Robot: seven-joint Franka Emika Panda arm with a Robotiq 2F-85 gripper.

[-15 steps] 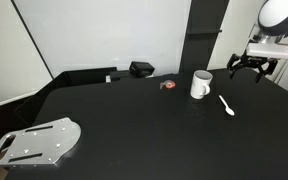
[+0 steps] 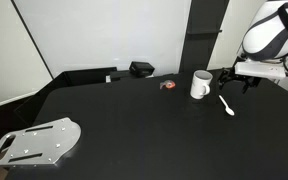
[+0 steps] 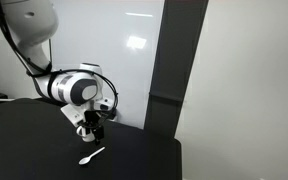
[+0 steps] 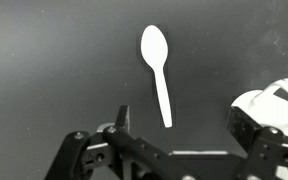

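A white spoon (image 4: 157, 68) lies flat on the black table, its bowl away from the gripper and its handle end toward it in the wrist view. My gripper is open above the table, its fingers wide apart with nothing between them. The handle's tip shows in the gap between the fingertips, below them. Close by stands a white mug (image 2: 201, 84), upright on the table; its rim and handle show at the right of the wrist view. In exterior view 1 the gripper hangs just behind the spoon, right of the mug.
An orange-and-dark small item (image 2: 168, 85) sits left of the mug, and a black box (image 2: 142, 69) stands at the back. At the far left lies a metal plate (image 2: 34, 143). The middle and front of the table (image 2: 154, 130) are bare.
My gripper has moved left and slightly down, closer to the spoon and mug. The spoon and mug have stayed in place.
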